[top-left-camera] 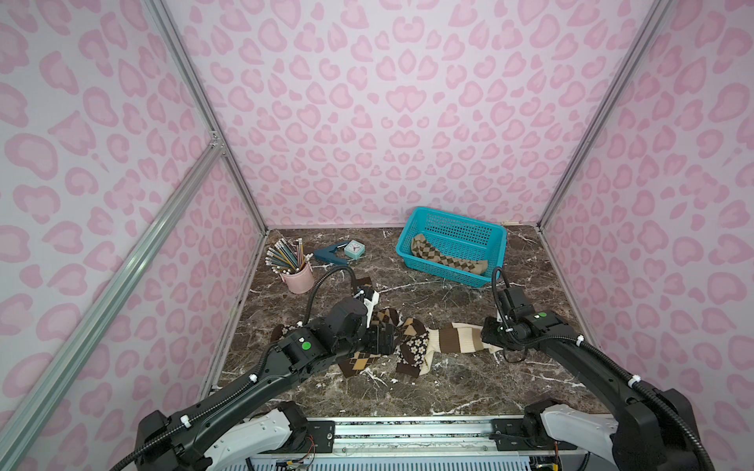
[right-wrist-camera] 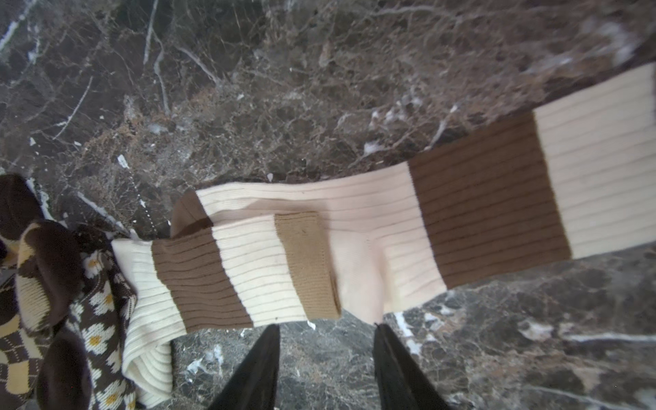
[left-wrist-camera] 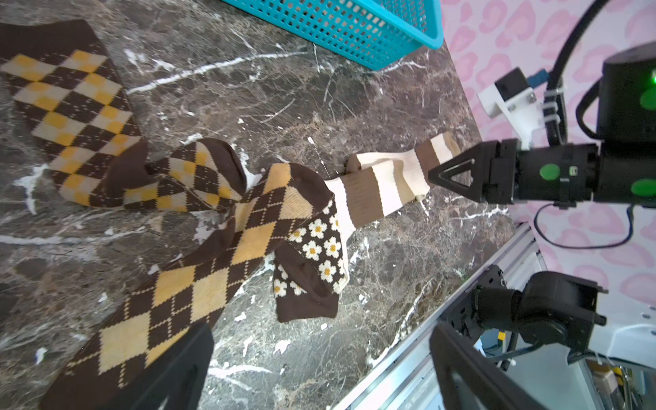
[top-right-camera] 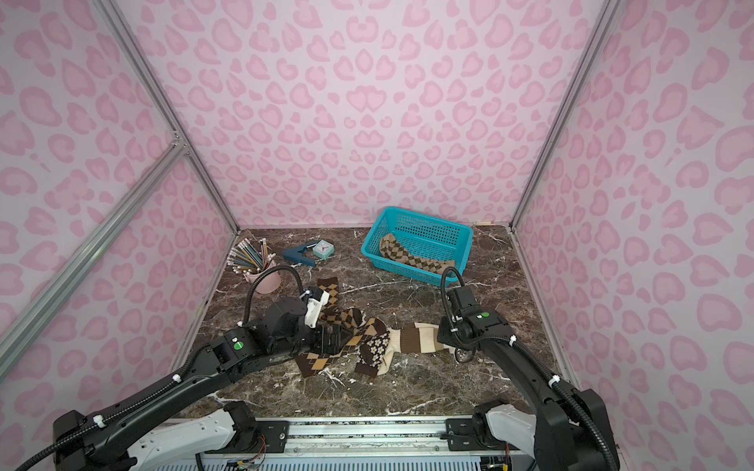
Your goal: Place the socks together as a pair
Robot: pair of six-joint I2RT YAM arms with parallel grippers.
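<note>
Brown argyle socks [left-wrist-camera: 205,294] lie crumpled across the middle-left of the table, with a daisy-patterned sock [left-wrist-camera: 315,249] beside them and cream-and-brown striped socks [right-wrist-camera: 488,194] stretched to the right. A shorter striped piece [right-wrist-camera: 256,270] overlaps the longer one. My left gripper is open above the argyle socks, nothing between its fingers. My right gripper hovers open over the striped socks, also empty.
A blue basket [top-left-camera: 496,259] at the back right holds a checkered sock [top-left-camera: 447,259]. A pink pencil cup [top-left-camera: 299,281], a blue tool [top-left-camera: 330,255] and a small clock [top-left-camera: 354,249] stand at the back left.
</note>
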